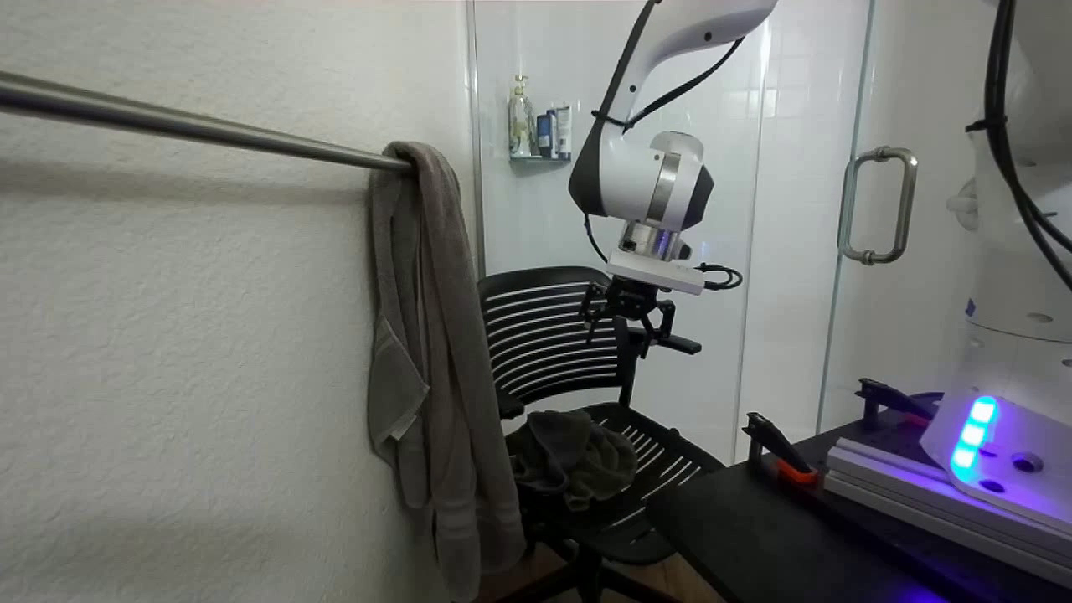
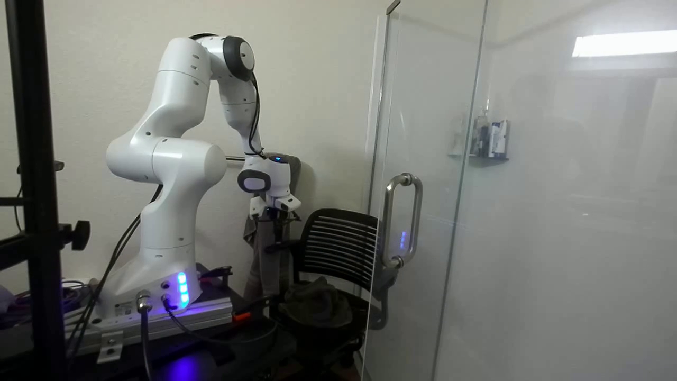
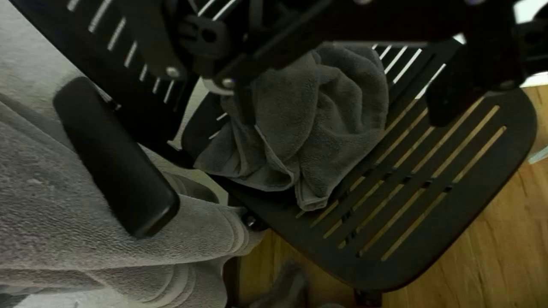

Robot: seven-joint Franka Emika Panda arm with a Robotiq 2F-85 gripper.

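A crumpled dark grey towel (image 1: 573,457) lies on the seat of a black chair (image 1: 548,352). In exterior view 1 my gripper (image 1: 618,340) hangs well above the seat, pointing down, its fingers open and empty. Seen from the wrist, the towel (image 3: 334,118) fills the space below and between the spread fingers, close to the left one, but clear air seems to separate them. A second, lighter grey towel (image 1: 432,332) drapes over the end of a metal bar (image 1: 221,126) on the left wall.
Armrests flank the seat; one armrest (image 3: 115,159) shows at the left in the wrist view. A glass door with a metal handle (image 2: 403,222) stands beside the chair. The black table (image 1: 804,533) with clamps is at the right front.
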